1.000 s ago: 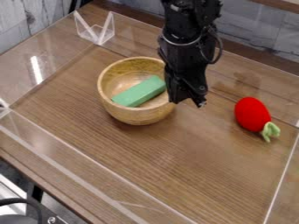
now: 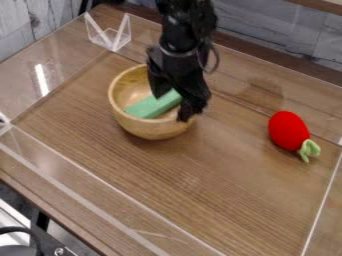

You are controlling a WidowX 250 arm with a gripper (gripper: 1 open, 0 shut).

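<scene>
The dark robot gripper [image 2: 171,82] reaches down from the top centre over a wooden bowl [image 2: 135,124], its fingers apart at the bowl's right part. In the bowl lies a pale green object [image 2: 152,106], partly behind the gripper. I cannot tell whether the fingers touch it.
A red object with a green top [image 2: 289,131] lies on the wooden table [image 2: 201,200] at the right. The front of the table is clear. The left and back edges of the table show at the top left.
The gripper has moved left and lower, from right of the bowl to over it and the green object.
</scene>
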